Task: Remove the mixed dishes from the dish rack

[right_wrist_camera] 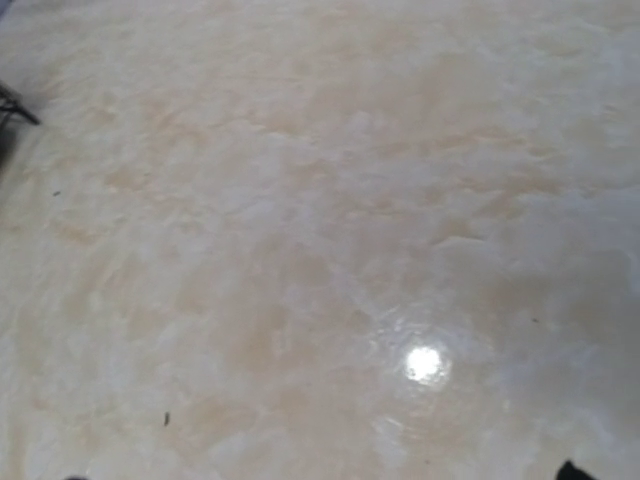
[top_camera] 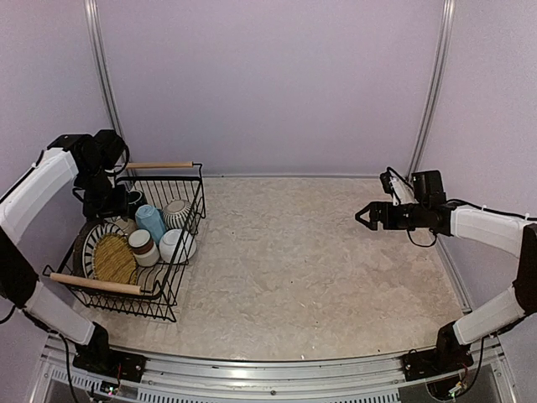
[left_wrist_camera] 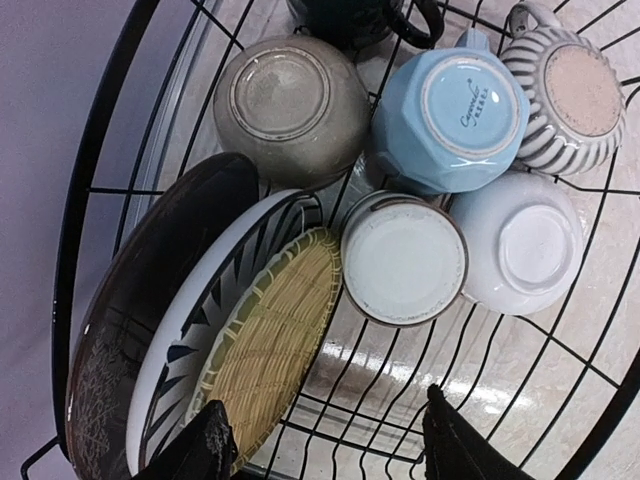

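The black wire dish rack stands at the left of the table, full of dishes. Along its left side lean a dark plate, a black-and-white plate and a woven plate. Beside them are a grey-brown cup, a blue mug, a brown-and-white cup, a white bowl, a striped cup and a dark mug. My left gripper hovers above the plates, fingers apart and empty. My right gripper is open, holding nothing, over the table's right side.
Wooden handles top the rack's far end and near end. The tabletop between the rack and the right arm is bare. Walls close in at the left, back and right.
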